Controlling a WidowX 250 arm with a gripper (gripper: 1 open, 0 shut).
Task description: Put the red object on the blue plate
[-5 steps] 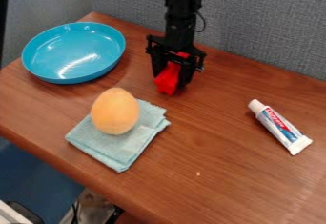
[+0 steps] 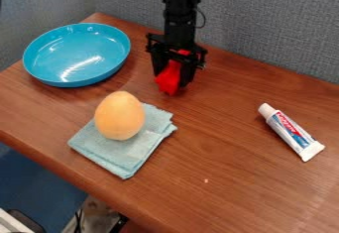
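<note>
A small red object point(image 2: 169, 76) is at the back middle of the wooden table, partly covered by the dark fingers around it. My black gripper point(image 2: 175, 77) comes down from above and is shut on it. Whether the object's underside touches the table is hard to tell. To the left, the empty blue plate point(image 2: 77, 56) lies near the table's back left edge, apart from the gripper.
An orange egg-shaped object point(image 2: 119, 116) sits on a folded light-blue cloth point(image 2: 122, 156) in front of the plate. A toothpaste tube point(image 2: 291, 132) lies on the right. Grey panels point(image 2: 272, 24) rise behind the table; the front right of the tabletop is clear.
The gripper has shifted slightly to the left and up, and the red object between its fingers has moved with it. The plate, cloth and tube are where they were.
</note>
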